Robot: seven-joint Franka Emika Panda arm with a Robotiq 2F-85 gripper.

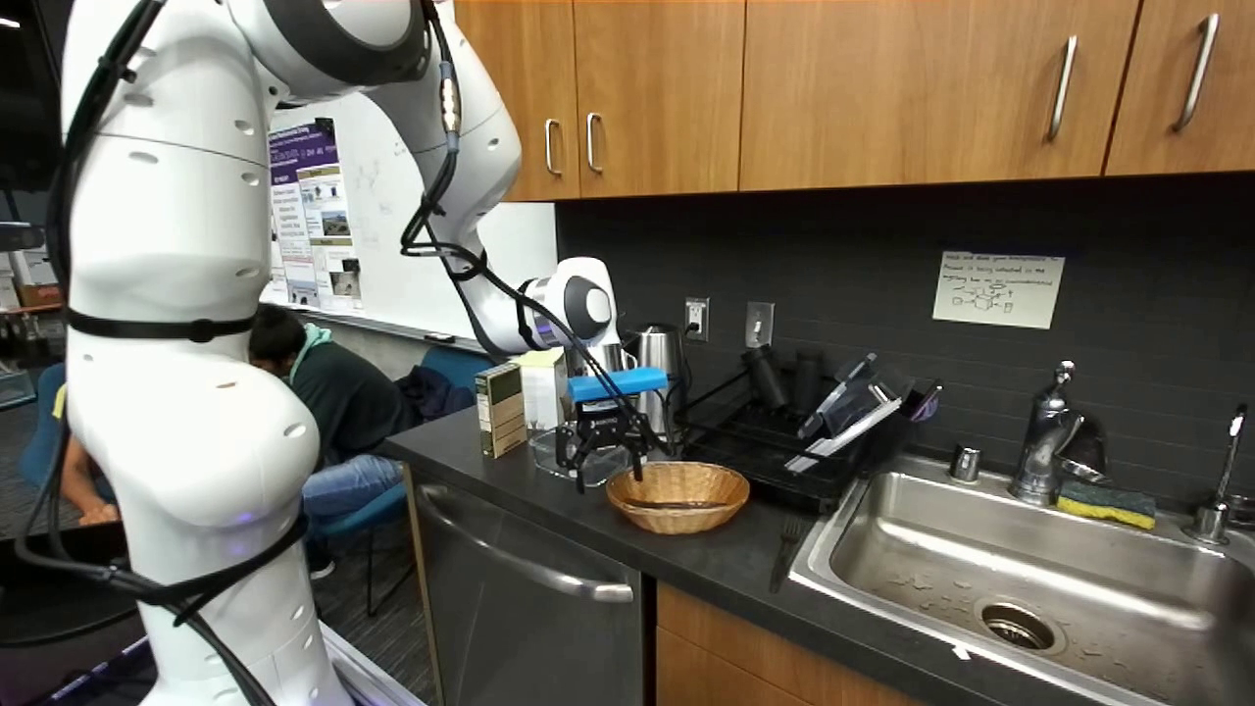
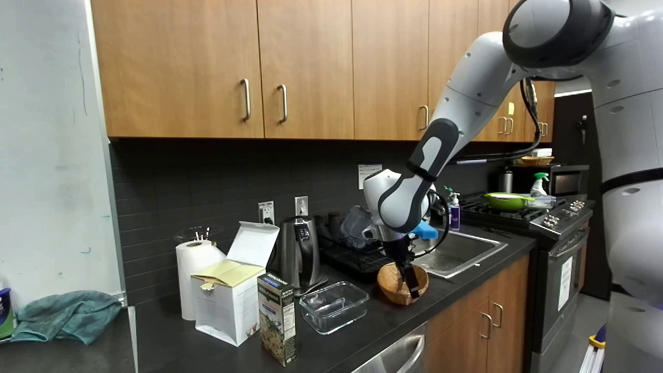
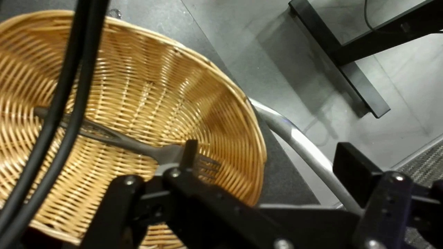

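Note:
A dark fork (image 3: 128,143) lies inside the round wicker basket (image 3: 216,79), its tines partly behind one finger in the wrist view. In exterior view 1 the basket (image 1: 678,519) sits on the dark counter left of the sink, and the fork is a thin dark strip within it. My gripper (image 1: 609,469) hangs at the basket's left side. Its fingers are spread wide in the wrist view, where the gripper has one finger over the basket and the other past its rim. Nothing shows between them.
A second fork (image 1: 785,547) rests on the counter between basket and sink (image 1: 941,553). The glass container (image 2: 334,306), a seasoning box (image 2: 277,319) and a kettle (image 2: 302,254) stand to one side. Behind the basket is a loaded black dish rack (image 1: 765,453).

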